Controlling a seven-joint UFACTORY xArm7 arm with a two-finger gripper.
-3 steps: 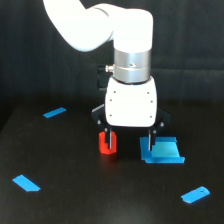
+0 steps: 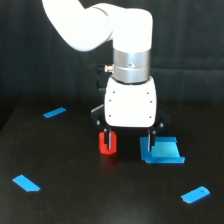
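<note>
My white gripper (image 2: 130, 138) points down near the middle of the camera view. Its two dark fingers stand well apart, with nothing visible between them. A small red object (image 2: 107, 147) rests on the black table, low and to the left, partly behind the left finger. To the right lies a light blue square tray or box (image 2: 163, 155), its back left part overlapped by the right finger. Whether either finger touches these things cannot be told from this angle.
Blue strips, apparently tape, mark the dark table (image 2: 100, 195): one strip (image 2: 54, 113) at the back left, another strip (image 2: 26, 184) at the front left and a third strip (image 2: 195, 195) at the front right. Bare surface fills the front and left.
</note>
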